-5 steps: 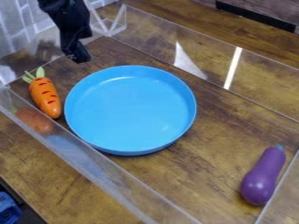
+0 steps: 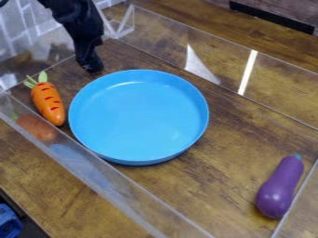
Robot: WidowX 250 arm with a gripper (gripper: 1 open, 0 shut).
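Observation:
The black gripper hangs at the back left, above and behind a blue plate; whether its fingers are open or shut is unclear. An orange toy carrot with green leaves lies just left of the plate. A purple toy eggplant lies at the lower right, apart from the plate.
Clear low walls surround the wooden surface. Bare wood lies between the plate and the eggplant and behind the plate. A small blue object is partly visible at the lower left edge.
The gripper has moved slightly down, toward the plate's back edge. The carrot, plate and eggplant look unchanged.

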